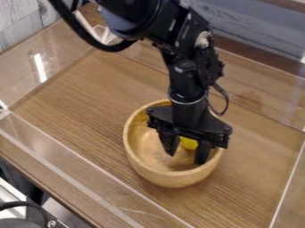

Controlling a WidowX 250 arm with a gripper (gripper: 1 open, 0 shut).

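Note:
My black gripper (pixel 185 147) reaches down into a tan oval bowl (pixel 166 173) in the middle of the wooden table. Its fingers are spread, one on each side of a small yellow object (pixel 188 142) in the bowl, which the gripper partly hides. I cannot tell whether the fingers touch it.
The wooden table (pixel 84 107) is clear to the left and right of the bowl. Clear edging runs along the left and right sides, and a pale wall lies beyond the back.

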